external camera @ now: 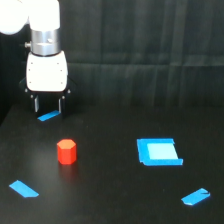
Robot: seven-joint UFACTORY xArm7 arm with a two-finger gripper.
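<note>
A red block (66, 152) with a six-sided outline sits on the dark table, left of centre. Behind it and a little to its left, my gripper (48, 104) hangs from the white arm (46, 70), pointing down. The two dark fingers stand apart, and nothing shows between them. Block and gripper are clear of each other. On the right lies a white-centred square (162, 151) with a blue border.
Blue strips mark the table: one (49, 115) below the gripper, another (24, 189) at front left, a third (195, 197) at front right. Bare table separates the block from the square. A dark curtain (140, 50) hangs behind.
</note>
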